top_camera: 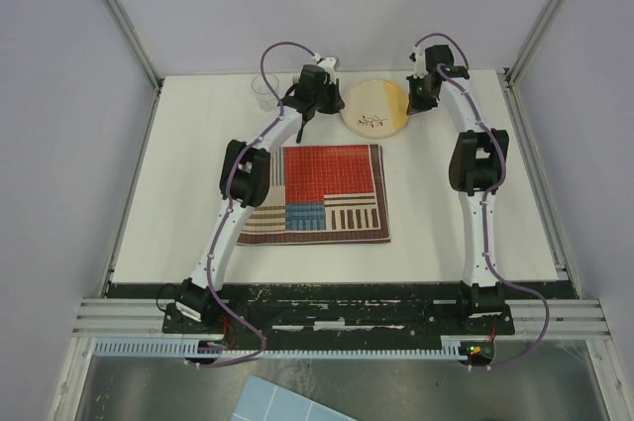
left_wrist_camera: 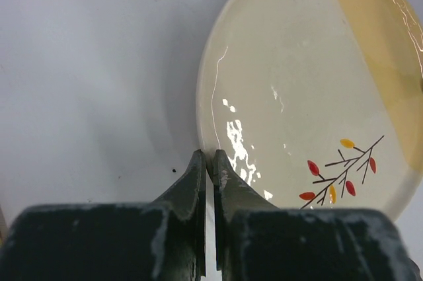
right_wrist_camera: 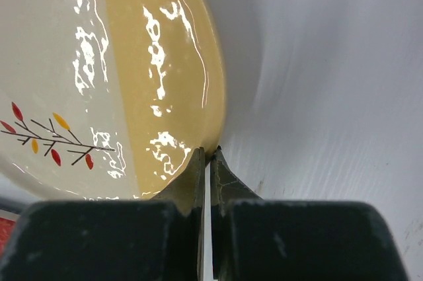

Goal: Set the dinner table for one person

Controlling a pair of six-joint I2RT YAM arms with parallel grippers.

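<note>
The plate (top_camera: 374, 109), cream with a yellow band and a sprig design, is at the back of the table between my two grippers. On its left side, my left gripper is shut on the rim; the plate's edge enters between the fingertips. Across from it, my right gripper is shut at the rim of the yellow band, its tips closed at the plate's edge. A patterned placemat (top_camera: 319, 178) in red, blue and beige lies flat in front. Behind the left arm stands a clear glass (top_camera: 264, 91).
Partly hidden under the left gripper lies cutlery (top_camera: 300, 132), its handle toward the placemat. White table (top_camera: 426, 203) is free right of the placemat, and also at the far left. The back wall is close behind the plate.
</note>
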